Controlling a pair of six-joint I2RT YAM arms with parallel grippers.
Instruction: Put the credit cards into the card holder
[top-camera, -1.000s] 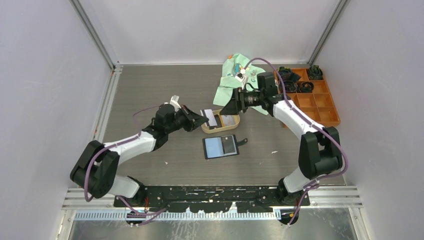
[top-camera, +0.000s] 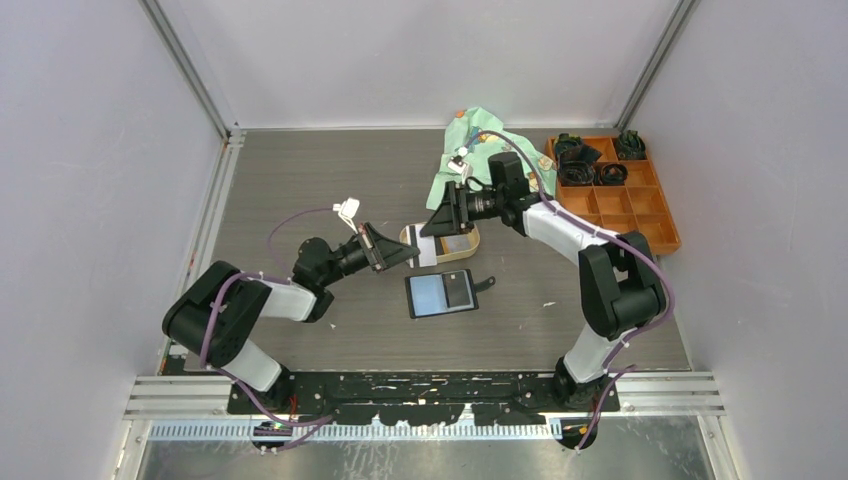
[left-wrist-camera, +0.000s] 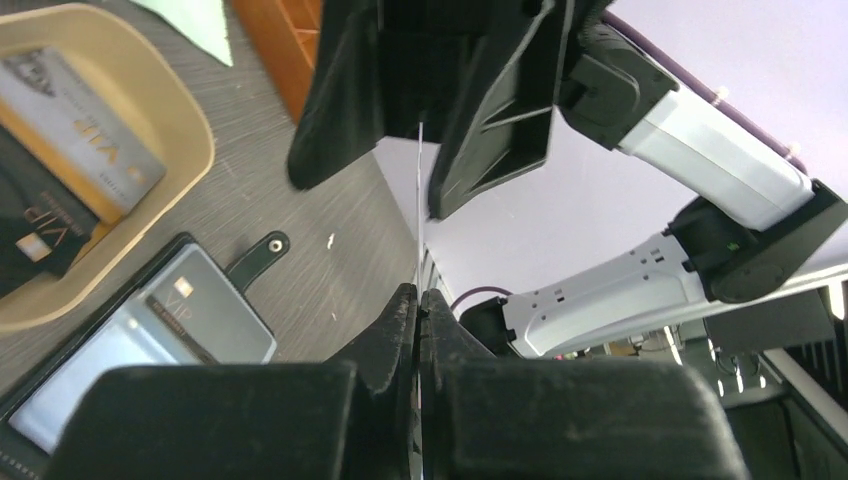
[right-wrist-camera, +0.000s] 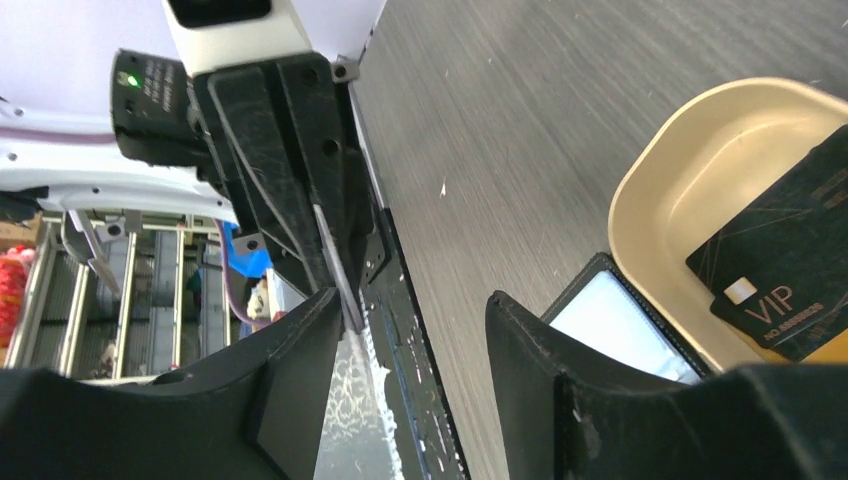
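Note:
A thin card (top-camera: 423, 247), white with a dark stripe, is pinched in my left gripper (top-camera: 413, 252); the left wrist view shows it edge-on between shut fingers. My right gripper is part open near the card's far end. In the right wrist view, the card's edge lies close to its left finger (right-wrist-camera: 310, 335); contact cannot be told. The black card holder (top-camera: 425, 314) lies unfolded below, with a grey VIP card (left-wrist-camera: 205, 300) on its right side. More VIP cards, one grey and gold (left-wrist-camera: 85, 125) and one black (right-wrist-camera: 790, 250), lie in a tan tray (top-camera: 462, 258).
A green patterned cloth (top-camera: 447, 180) lies behind my right arm. At the back right stands an orange compartment box (top-camera: 615, 205) with dark coiled items. The table is clear on the left and front right.
My left arm has drawn back and turned its wrist, with the card still pinched. My right gripper has moved left, closer to the card. Holder and tray have stayed put.

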